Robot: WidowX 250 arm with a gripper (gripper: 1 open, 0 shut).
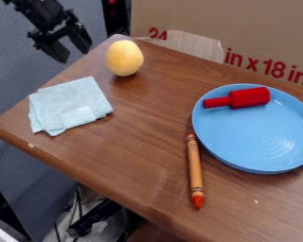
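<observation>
The black gripper [63, 43] hangs at the top left, off the table's edge and above the grey floor, left of a yellow round object [124, 58]; whether its fingers are open or shut is hard to tell. A folded light-blue cloth [68, 106] lies on the left of the wooden table [135, 161]. A blue plate [254, 145] on the right holds a red cylinder with a narrow handle [246, 97]. An orange crayon [195, 173] lies just left of the plate.
A cardboard box [230, 33] stands along the back of the table. The middle and front left of the table are clear.
</observation>
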